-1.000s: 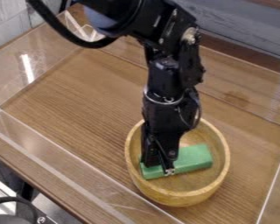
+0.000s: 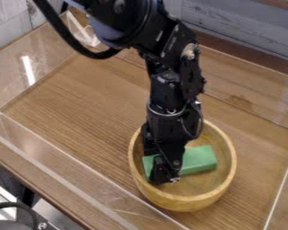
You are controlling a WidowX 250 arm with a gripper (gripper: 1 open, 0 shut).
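A round tan wooden bowl (image 2: 216, 189) sits on the wooden table at the lower right, holding a green block (image 2: 197, 158). My black gripper (image 2: 166, 167) reaches down into the bowl with its fingertips at the left part of the block. It is shut, apparently on the block, though the dark fingers hide where they meet it.
The wooden tabletop (image 2: 75, 103) is clear to the left of the bowl and behind it. A pale panelled wall runs along the back. The table's edge and some dark cables are at the lower left.
The gripper's fingers have shifted slightly within the bowl, and the green block still sits at the bottom of it.
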